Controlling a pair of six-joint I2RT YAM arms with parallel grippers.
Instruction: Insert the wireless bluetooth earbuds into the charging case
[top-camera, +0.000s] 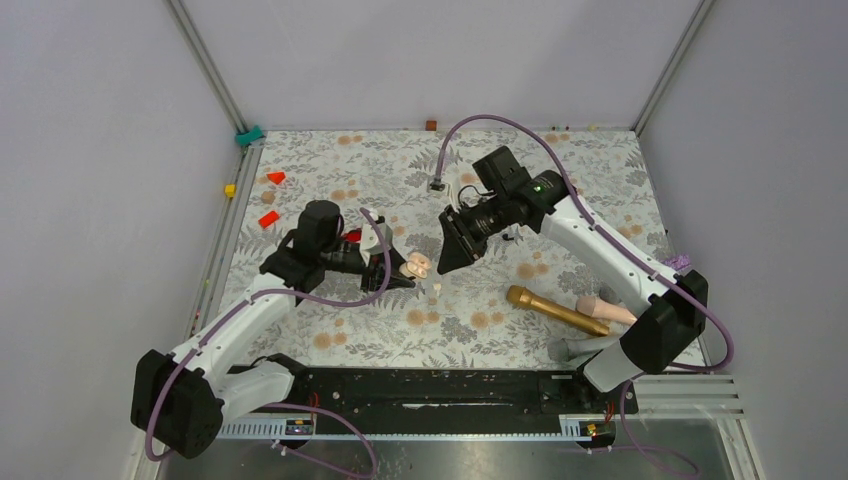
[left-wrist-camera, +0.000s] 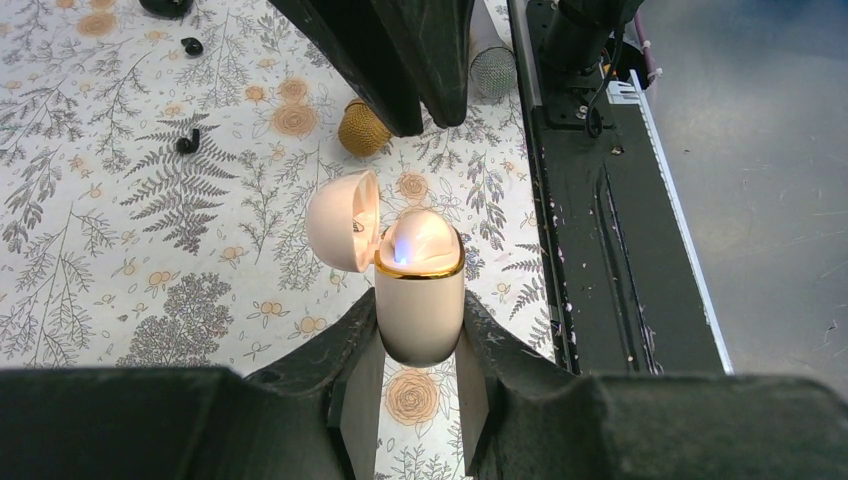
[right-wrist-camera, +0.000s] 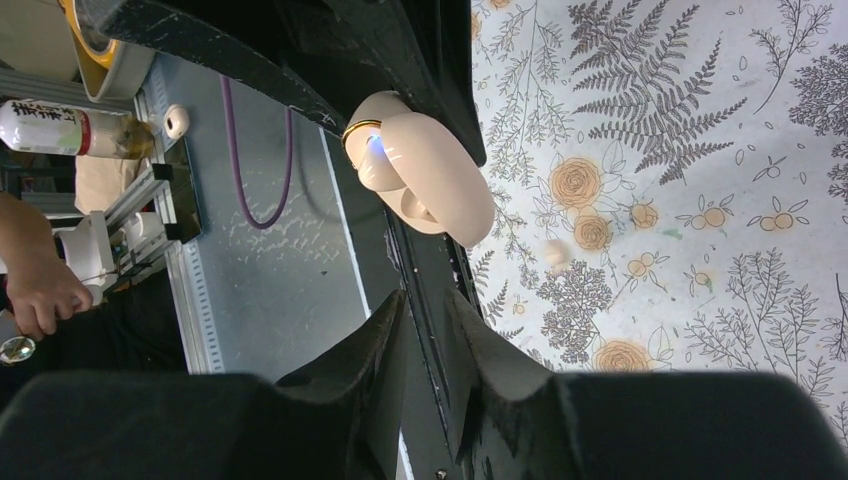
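Note:
My left gripper is shut on the cream charging case (left-wrist-camera: 420, 310), held upright with its lid (left-wrist-camera: 330, 222) hinged open and a blue light glowing. An earbud shape sits in the case's top. My right gripper hangs just to the right of the case in the top view, shut, with nothing visible between its fingertips in its wrist view. A small pale piece (right-wrist-camera: 556, 252) shows below, on or over the patterned cloth; I cannot tell whether it is an earbud.
Gold (top-camera: 550, 310), pink (top-camera: 600, 310) and silver microphones lie at the front right of the table. Small black pieces (left-wrist-camera: 188, 142) and red blocks (top-camera: 268, 218) lie around. The cloth's back middle is mostly clear.

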